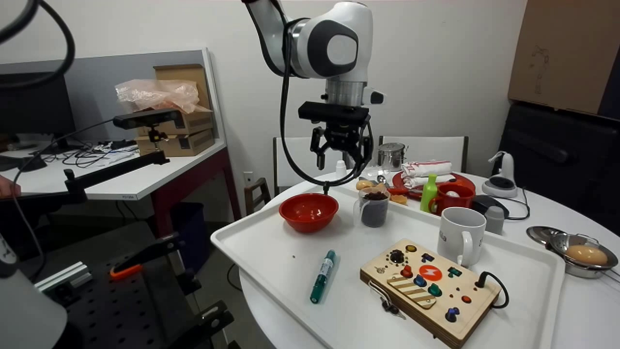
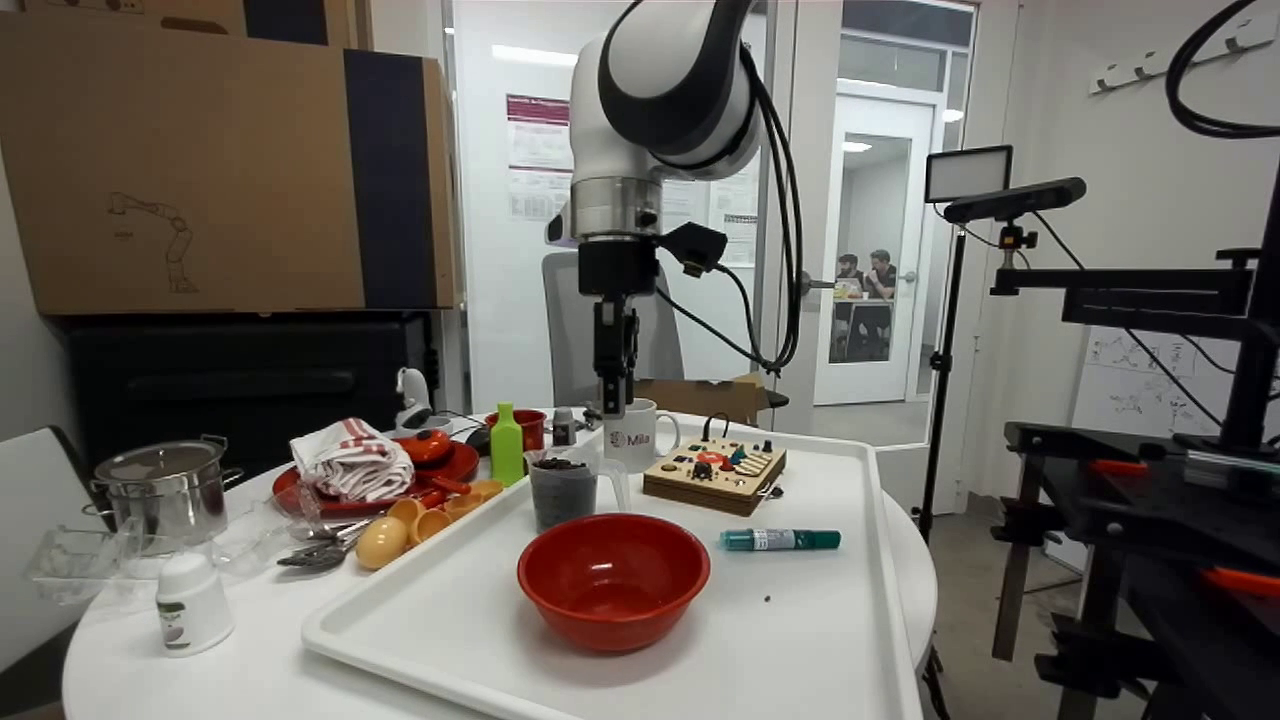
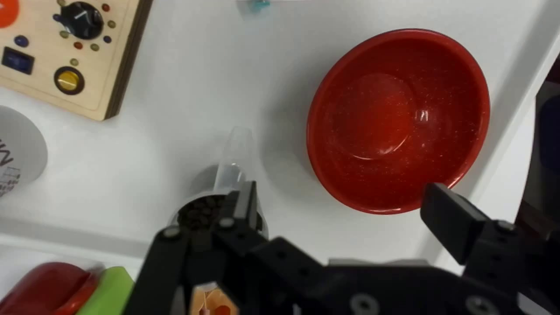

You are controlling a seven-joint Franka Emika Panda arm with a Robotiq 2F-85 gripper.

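Note:
My gripper [image 1: 343, 162] hangs in the air above the back part of the white tray, fingers pointing down. Its fingers stand wide open, and nothing is between the fingers. A red bowl [image 2: 614, 576] rests upright and empty on the tray. Beside it stands a clear cup [image 1: 373, 208] with a handle, filled with dark beans. In the wrist view the left finger [image 3: 244, 202] overlaps part of the cup [image 3: 234, 173], while the right finger overlaps the near rim of the red bowl [image 3: 399, 120].
On the tray [image 1: 267, 261] also lie a green marker [image 1: 323, 276], a wooden switch board [image 1: 433, 285] and a white mug [image 1: 460, 232]. A green bottle [image 2: 506, 444] and a red plate with a towel [image 2: 351, 460] are beyond the rim. The tray's front left is mostly clear.

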